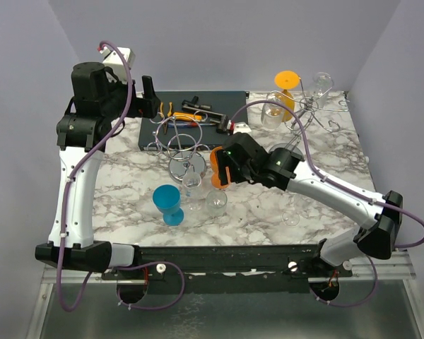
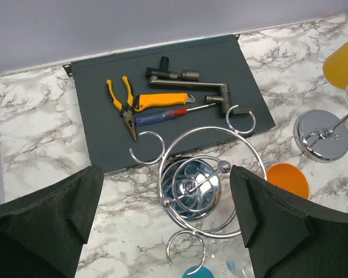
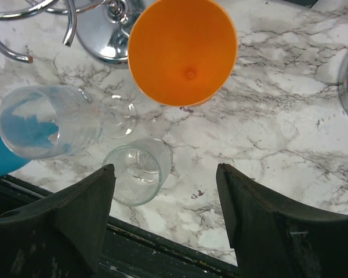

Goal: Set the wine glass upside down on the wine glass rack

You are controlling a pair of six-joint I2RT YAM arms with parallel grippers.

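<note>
My right gripper stands open with its fingers apart. Between them in the right wrist view, seen from above, is a clear glass (image 3: 153, 153), standing on the table. The orange glass (image 3: 182, 52) stands upright beyond it; in the top view the right fingers partly cover it. A second clear glass (image 3: 49, 119) and the blue glass (image 1: 168, 200) stand to the left. In the left wrist view my left gripper hangs open and empty above the left side of the bare chrome rack (image 2: 169, 140). Another clear glass (image 1: 290, 217) stands right, partly behind the right arm.
At the back right, a second rack (image 1: 330, 127) holds an upside-down yellow glass (image 1: 287, 79) and clear glasses. Pliers, a knife and other tools lie on a dark mat (image 2: 98, 153) at the back. Marble table between the orange glass and the right-hand side is mostly free.
</note>
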